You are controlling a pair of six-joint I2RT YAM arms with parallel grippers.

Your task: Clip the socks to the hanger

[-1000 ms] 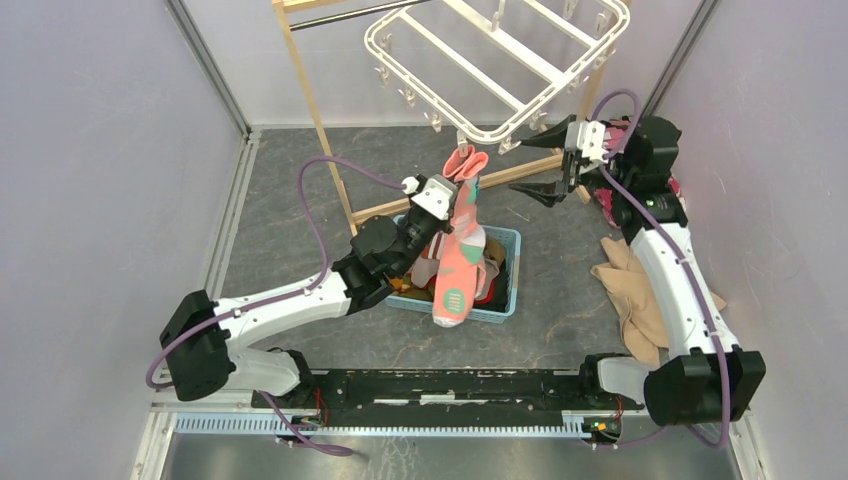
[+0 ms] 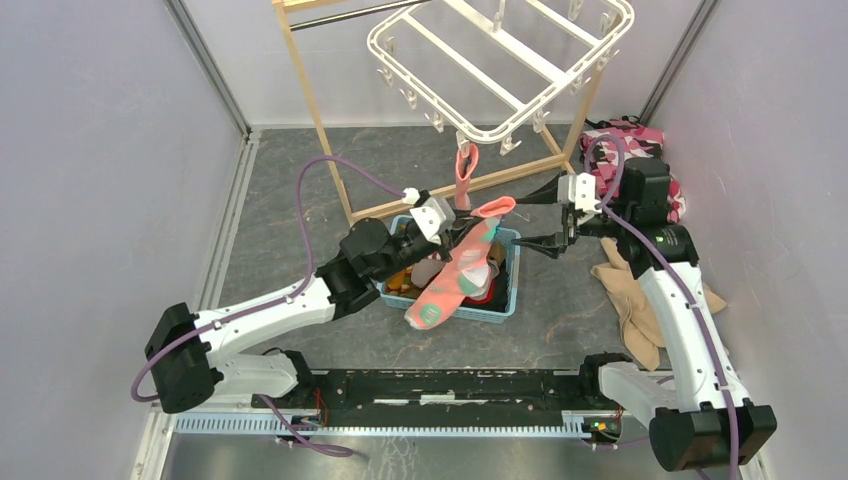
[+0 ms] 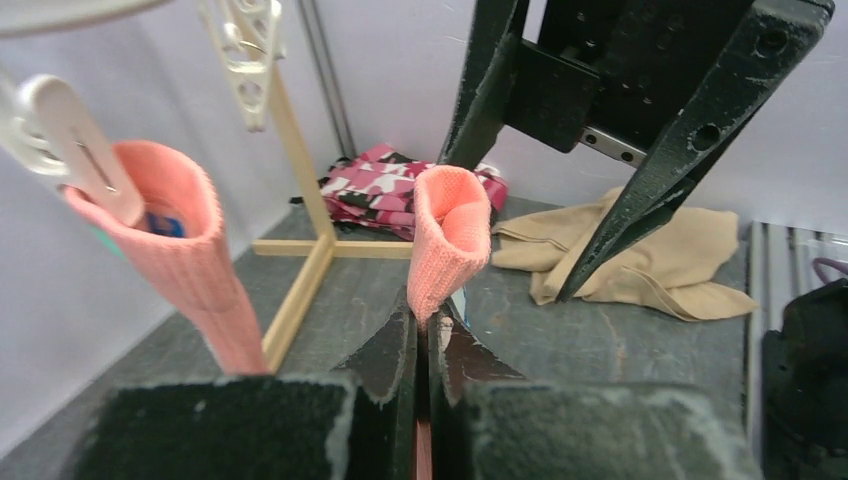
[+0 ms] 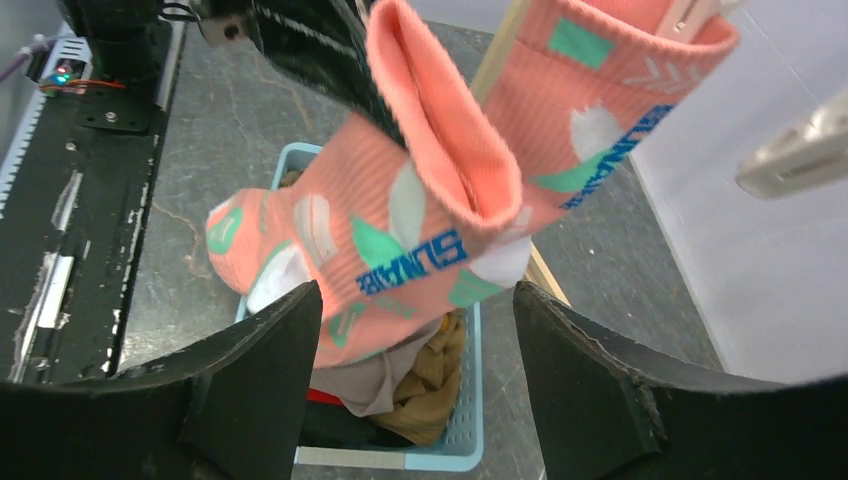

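A pink sock (image 2: pixel 455 280) with green and white patches hangs tilted from my left gripper, which is shut on it just below the cuff. The cuff (image 3: pixel 450 220) sticks up above the fingers, its mouth partly open. A matching sock (image 3: pixel 190 235) hangs from a clip (image 3: pixel 85 150) of the white hanger (image 2: pixel 520 135). My right gripper (image 2: pixel 530 220) stands open to the right of the held sock, its fingers apart with nothing gripped. In the right wrist view, the held sock's cuff (image 4: pixel 450 140) lies ahead of the gap between those fingers.
Beneath the held sock, a blue basket (image 2: pixel 513 275) contains several garments. More hanger clips (image 2: pixel 437 122) line the hanger's front edge. A wooden frame (image 2: pixel 520 172) stands behind. Tan cloth (image 2: pixel 632 300) and a pink patterned cloth (image 2: pixel 625 140) lie at the right.
The left gripper has carried the held sock's cuff down and right, away from the clipped sock, and the sock now tilts more. The right gripper has moved lower, nearer the cuff.
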